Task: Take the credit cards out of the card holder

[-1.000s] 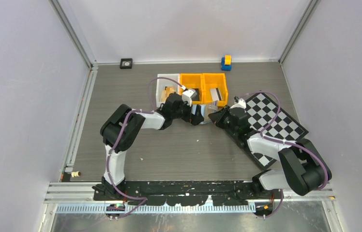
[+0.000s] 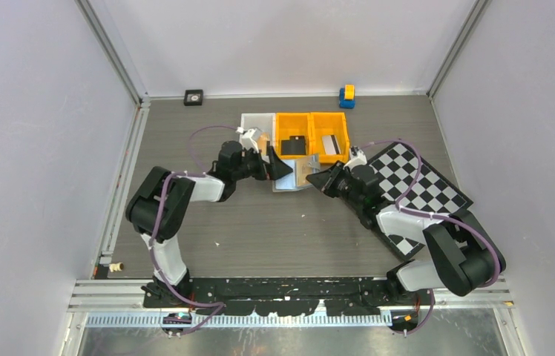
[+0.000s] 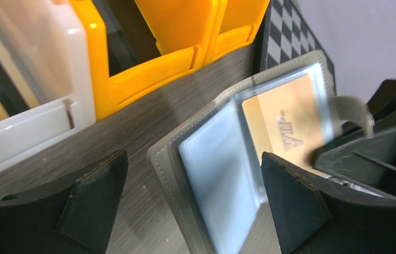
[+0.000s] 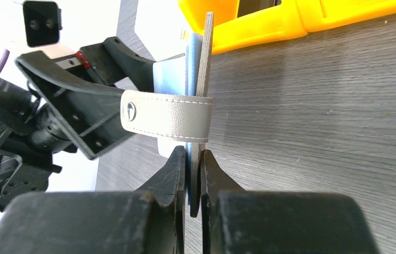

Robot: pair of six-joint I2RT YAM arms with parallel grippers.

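Observation:
The open card holder [image 3: 206, 108], greyish beige with pale blue sleeves and a strap, is held up in front of the bins. A tan card [image 3: 280, 119] with dark lettering sits behind one clear sleeve. My right gripper is shut on the holder's lower edge, its fingers on both faces. Opposite it, my left gripper stands open, fingers wide apart; in its wrist view the holder's blue-sleeved end shows between and behind them. The strap [image 4: 169, 116] crosses the holder's side. Whether more cards sit inside cannot be told.
Just behind the arms stand a white bin [image 2: 258, 117] with a brown item inside and two joined orange bins [image 2: 310, 116] holding dark and pale flat items. A checkered board [image 2: 423, 185] lies under the right arm. The front middle of the table is clear.
My left gripper has drawn back leftwards. The holder has shifted a little to the left and towards the front, with more of it showing, and the right gripper has moved slightly left with it.

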